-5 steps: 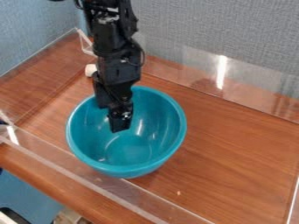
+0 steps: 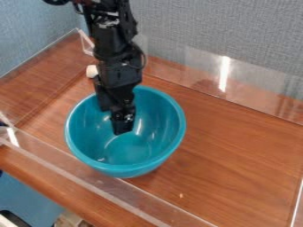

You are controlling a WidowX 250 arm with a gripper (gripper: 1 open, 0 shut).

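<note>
A large teal bowl [image 2: 148, 146] sits on the wooden table, left of centre in the camera view. My black gripper [image 2: 119, 115] reaches down from above into the bowl, over its upper-left part, with its lower end inside the rim. The gripper is open; whether its fingers touch the bowl's inside cannot be told, as they are dark and small.
A small pale object [image 2: 91, 71] lies behind the arm. Clear panels border the wooden table [image 2: 236, 160] at back and front-left. The table's right half is clear.
The bowl has shifted slightly left. My gripper has hardly moved.
</note>
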